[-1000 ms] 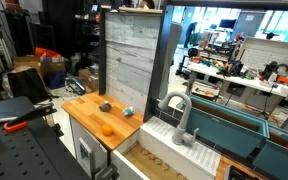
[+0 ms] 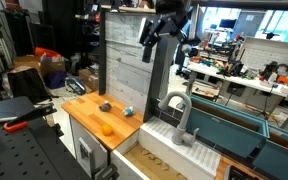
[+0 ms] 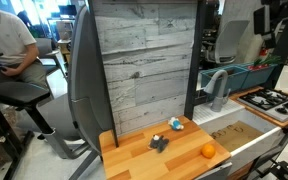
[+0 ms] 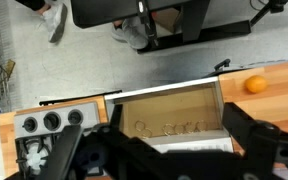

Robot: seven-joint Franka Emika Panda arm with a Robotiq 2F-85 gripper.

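My gripper hangs high over the counter in exterior view 1, its dark fingers spread apart and nothing visible between them. In the wrist view the fingers show as dark shapes at the lower left and lower right, wide apart. Below lies a pulled-out drawer with a light wooden bottom and a few small ring-like marks or items. An orange ball-like object rests on the wooden counter. A small blue-and-white object and a dark grey one sit farther back there.
A grey faucet rises beside the drawer. The white plank wall backs the counter. A stove top with black knobs is at the lower left of the wrist view. A black table stands in front.
The arm and gripper have come into exterior view 1; neither showed there about a second ago. The counter objects and the drawer look unchanged.
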